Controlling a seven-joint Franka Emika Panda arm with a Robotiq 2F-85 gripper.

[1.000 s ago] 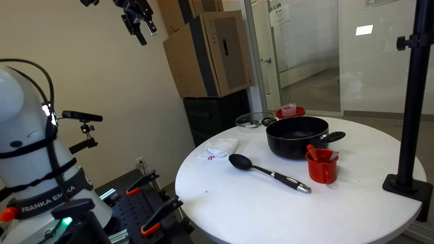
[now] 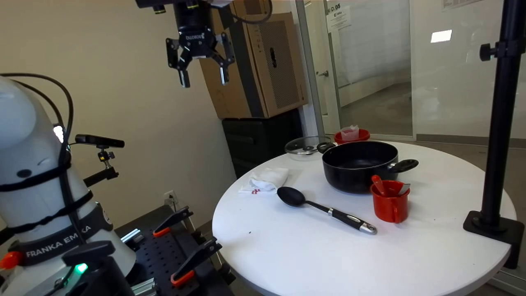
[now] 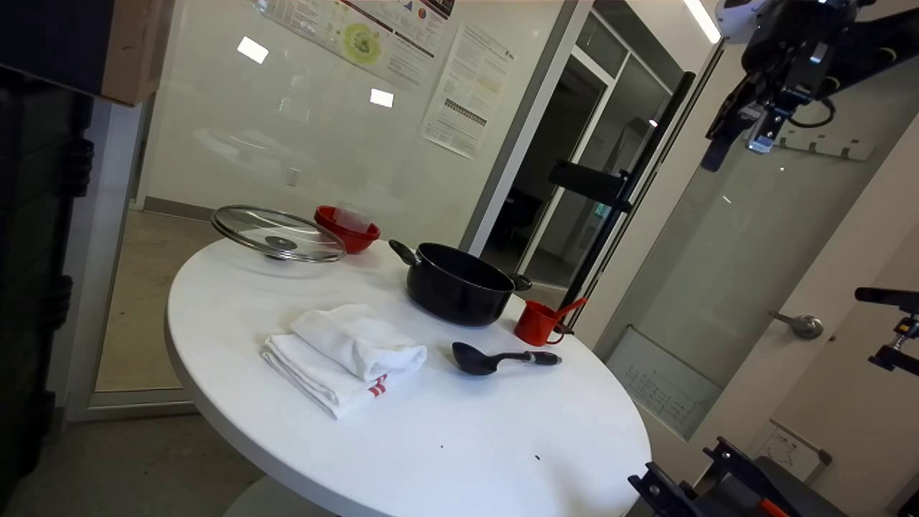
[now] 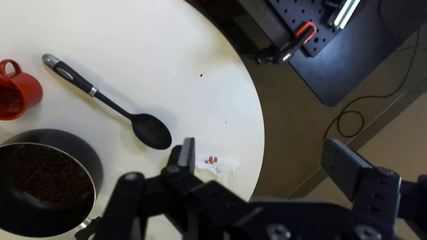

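High above the table's left side, my gripper [image 2: 204, 81] hangs open with nothing between its fingers. In the wrist view its fingers [image 4: 186, 154] are spread wide, with part of the white cloth visible beyond them. A black spoon [image 4: 151, 131] with a black and silver handle lies flat on the white table [image 2: 296, 256]. Behind it stands a black two-handled pot [image 2: 352, 177]; the wrist view shows a dark, speckled inside. The red mug [image 2: 389, 207] beside the pot holds a red-handled utensil and a metal-ended one. A folded white cloth [image 3: 344, 353] with red marks rests near the edge.
At the far side are a glass lid [image 3: 280, 233] and a red bowl [image 3: 344, 231] with something translucent in it. A black post [image 2: 495, 123] is clamped at the table's right edge. Cardboard boxes [image 2: 266, 64] are stacked behind the arm. The table's front is clear.
My gripper has come down and to the right in exterior view 1, and turned so that its fingers point downward. The objects on the table have not moved.
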